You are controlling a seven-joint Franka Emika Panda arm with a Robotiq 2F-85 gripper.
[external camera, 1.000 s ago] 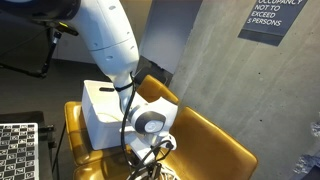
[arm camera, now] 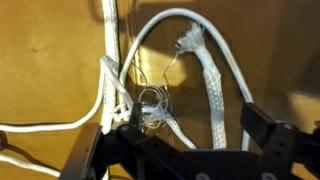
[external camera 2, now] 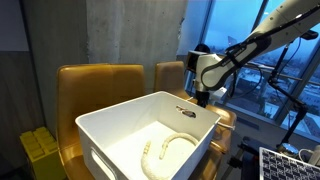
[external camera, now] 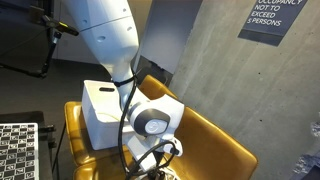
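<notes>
Below my gripper in the wrist view, white cord (arm camera: 222,38) lies looped on brown leather. A braided white piece (arm camera: 213,92) with a frayed end stretches between my spread fingers' lines, and a tangle of thin strands (arm camera: 152,102) sits nearer the left finger. My fingers stand open, and I see nothing gripped. In exterior view 1 the gripper (external camera: 150,160) is low over the brown seat (external camera: 205,142), with some white cord (external camera: 170,173) beside it. Whether the fingertips touch the leather is unclear.
A white box (external camera 2: 125,119) stands along the seats, holding a thick white coiled rope (external camera 2: 150,162). In exterior view 1 this box (external camera: 98,118) is close behind the arm. The seat's backrest rises on the far side; bare leather extends to the right.
The arm's wrist has shifted slightly to the right in exterior view 1. The gripper stays low over the seat; the box has not moved.
</notes>
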